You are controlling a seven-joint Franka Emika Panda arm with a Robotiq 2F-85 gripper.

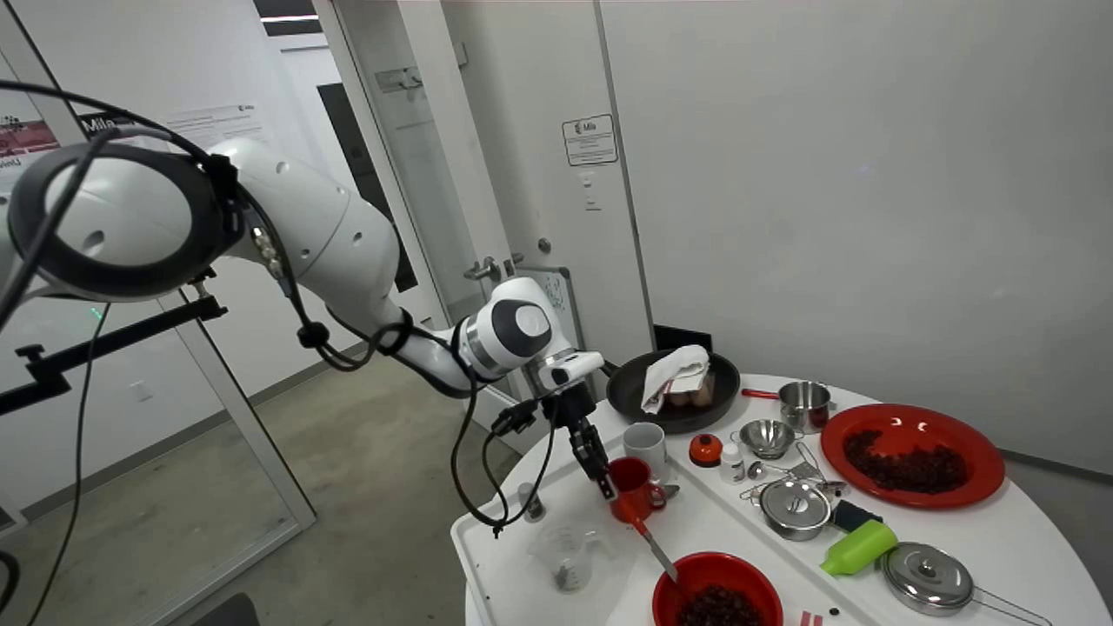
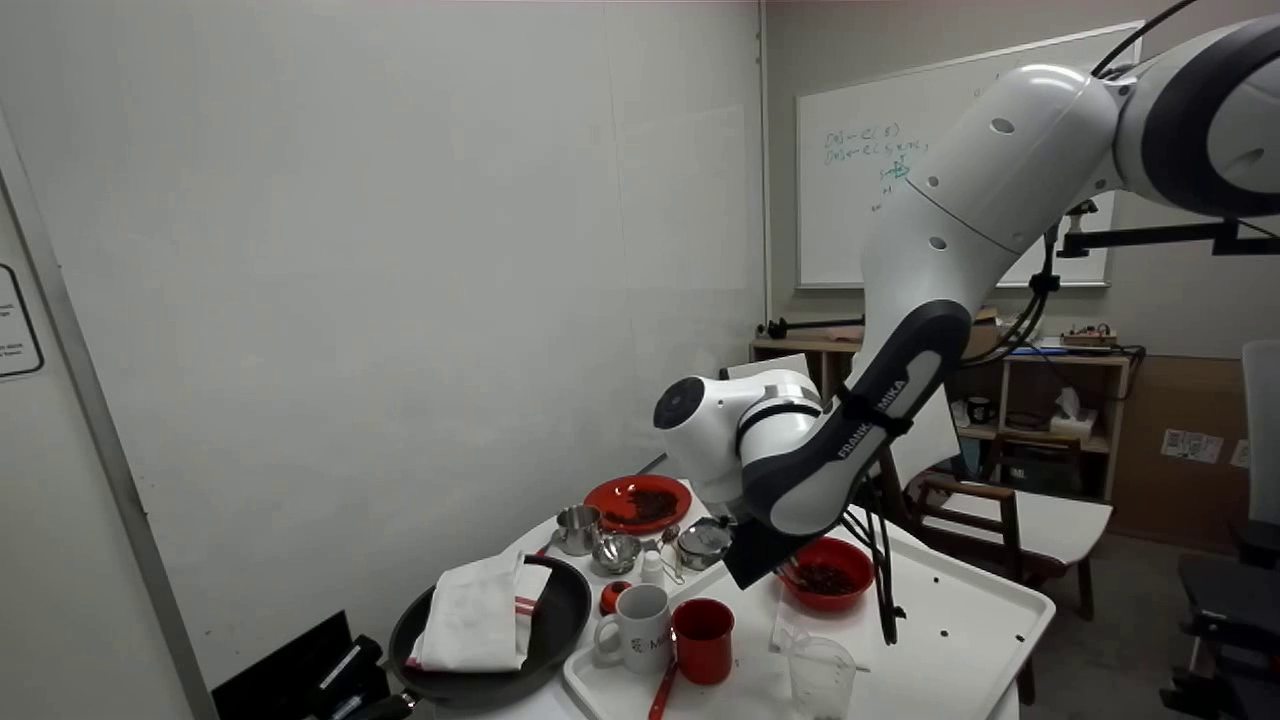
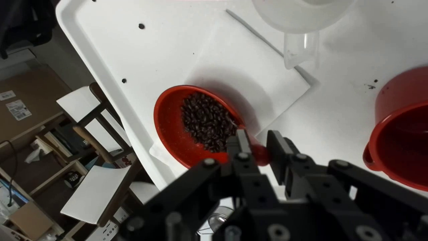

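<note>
My gripper is shut on the red handle point(image 1: 628, 513) of a utensil with a flat metal shaft point(image 1: 657, 555). The shaft slants down to a red bowl point(image 1: 769, 586) of dark beans point(image 3: 208, 122), and its lower end is hidden within the bowl. From the wrist view, the bowl lies just left of my fingertips, partly behind them. A red mug point(image 2: 703, 642) stands behind the gripper in exterior view 1. My fingers are hidden behind the arm in exterior view 2.
A clear measuring jug point(image 1: 569, 558) and a white mug point(image 2: 636, 624) stand near the red mug on the white tray point(image 2: 960, 588). Beyond are a red plate of beans point(image 1: 976, 469), a black pan point(image 1: 683, 417), several metal pots and a green bottle point(image 1: 861, 547).
</note>
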